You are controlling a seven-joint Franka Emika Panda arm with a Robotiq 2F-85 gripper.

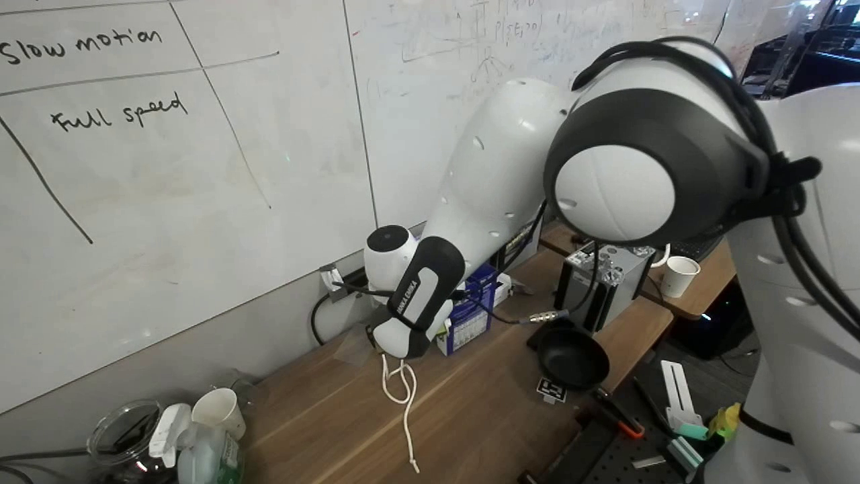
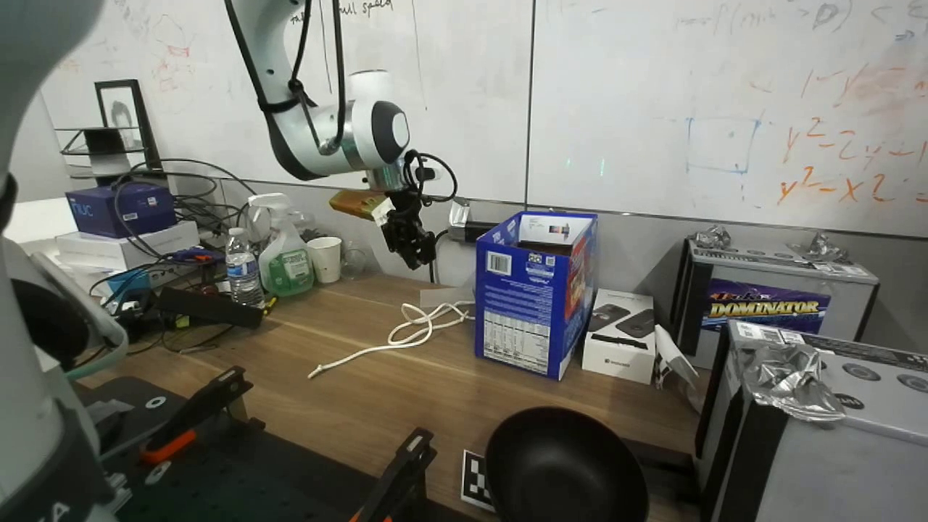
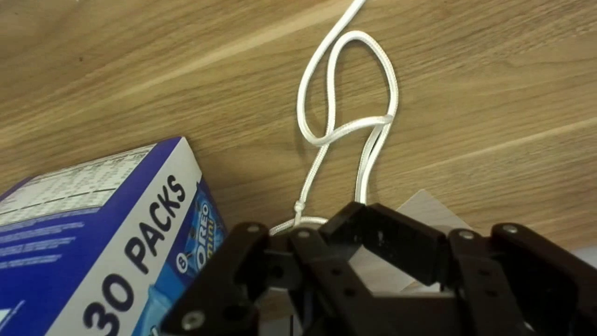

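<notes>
A white rope (image 2: 415, 327) lies loosely looped on the wooden table, its long tail running toward the front. In exterior view 2, my gripper (image 2: 419, 254) hangs well above the table, and no rope spans the gap up to it. From the wrist, the gripper looks shut, its fingertips close together. Beyond them, the rope (image 3: 394, 89) shows its loops and a small knot; part of it passes out of sight behind the fingers. I see nothing clearly held between the tips. Exterior view 1 shows the rope (image 1: 409, 403) below the arm's hand, which hides the fingers.
A blue snack box (image 2: 522, 300), open on top, stands right of the rope, beside a white box (image 2: 620, 339). A black pan (image 2: 565, 470) sits nearer the front. Spray bottle (image 2: 285, 257) and paper cup (image 2: 325, 259) stand at the left. The table's middle is free but for the rope.
</notes>
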